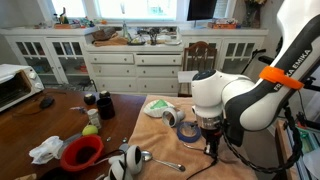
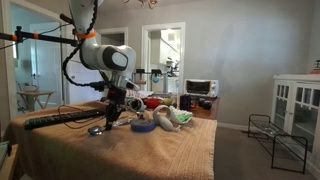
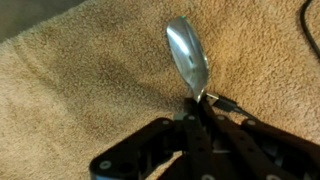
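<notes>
In the wrist view a shiny metal spoon (image 3: 187, 50) points away from my gripper, its bowl over the tan towel (image 3: 90, 75). My fingers are shut on the spoon's handle. From the second exterior view, the gripper (image 2: 108, 122) is low at the towel, and the spoon's bowl (image 2: 95, 130) shows beside it. The first exterior view has the gripper (image 1: 211, 150) near the right side of the towel, where the spoon is hard to make out. Whether the spoon touches the cloth cannot be told.
A blue tape roll (image 1: 188, 133) and a white rounded object (image 1: 172, 117) lie close behind the gripper. Another spoon (image 1: 166, 162) rests to the left, near white headphones (image 1: 124, 163) and a red bowl (image 1: 82, 152). A dark cable (image 3: 308, 30) crosses the towel. The near towel is mostly clear.
</notes>
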